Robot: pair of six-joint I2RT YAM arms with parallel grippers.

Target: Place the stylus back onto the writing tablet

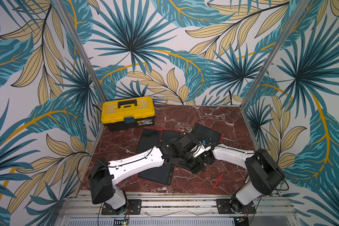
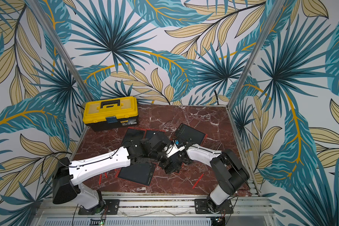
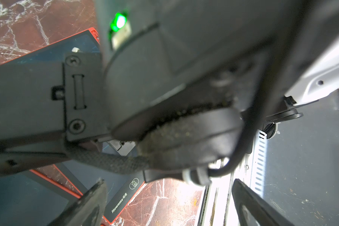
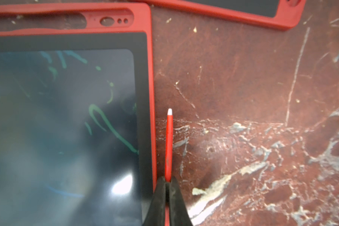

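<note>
In the right wrist view, a slim red stylus (image 4: 169, 146) with a white tip stands along the gap of my right gripper, which looks shut on its lower end. Just left of it lies a red-framed writing tablet (image 4: 151, 105) with green and blue marks on its dark screen; the stylus is beside the frame's right edge, and any height above the table cannot be judged. My left gripper is open, its blurred fingers (image 3: 88, 205) wide apart with no object between them. Both grippers are crowded together and largely hidden in the top views.
More tablets surround the arms, three at the back (image 1: 207, 131) and one in front (image 1: 156, 175). Another red stylus (image 1: 217, 180) lies front right. A yellow-lidded toolbox (image 1: 128, 111) fills the back left corner. The table's back right is clear.
</note>
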